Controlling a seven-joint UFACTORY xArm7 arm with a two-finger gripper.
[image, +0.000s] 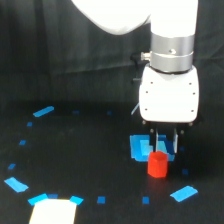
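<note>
A red cylinder (157, 164) stands upright on the dark table, toward the right of the camera view. Just behind it is a blue object (138, 148), perhaps a small box or tray, partly covered by the cylinder and the fingers. My gripper (165, 145) points down from the white arm, above and slightly behind the cylinder. Its dark fingers appear spread apart, and no held object can be made out between them. Whether the fingertips touch the blue object cannot be told.
Blue tape strips (184, 193) and small blue squares mark the black table. A pale, wood-coloured block (53, 211) sits at the front left edge. The table's left and middle are otherwise clear.
</note>
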